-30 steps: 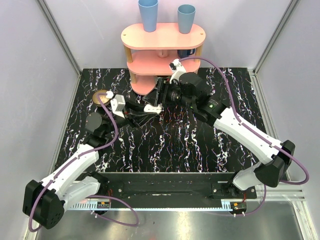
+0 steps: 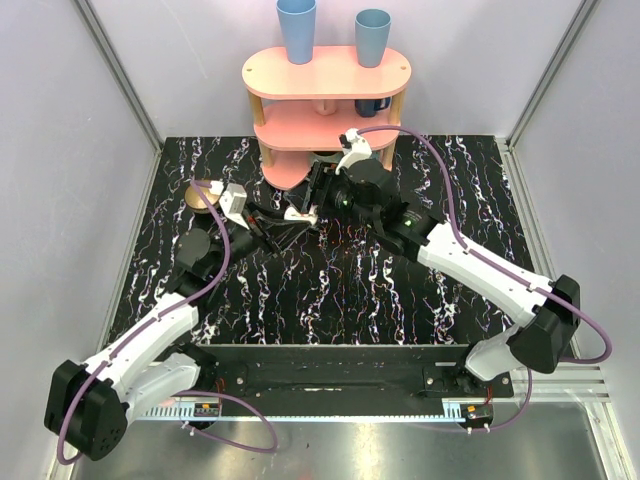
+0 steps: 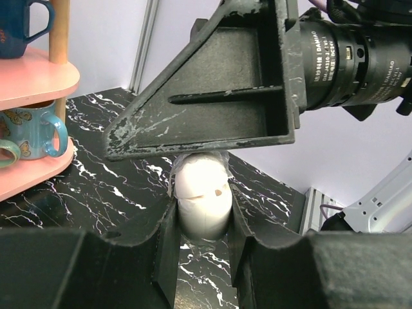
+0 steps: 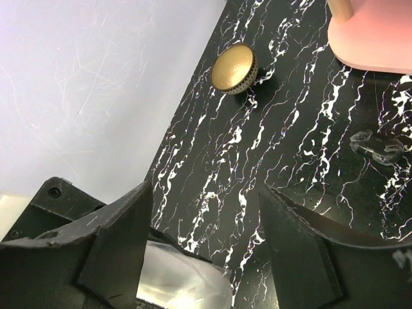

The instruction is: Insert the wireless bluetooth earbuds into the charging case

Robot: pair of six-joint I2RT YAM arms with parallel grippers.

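A white rounded charging case (image 3: 205,199), with what looks like clear film around it, is clamped between the fingertips of my left gripper (image 2: 286,222), above the middle of the table. Directly over the case, in the left wrist view, a dark finger (image 3: 212,96) of the right gripper spans the top. In the right wrist view, the fingers of my right gripper stand apart, and part of the white case (image 4: 183,280) shows low between them. No earbud can be made out; whether one sits in the case cannot be told.
A pink shelf (image 2: 325,72) stands at the back with blue cups on top and mugs below. On the black marbled table lie a golden bowl (image 4: 233,68) at the back left and a small clear plastic item (image 4: 377,147). The front of the table is clear.
Both grippers have shifted slightly to the left together, the white case moving with the left one. The case stays held close under the right gripper.
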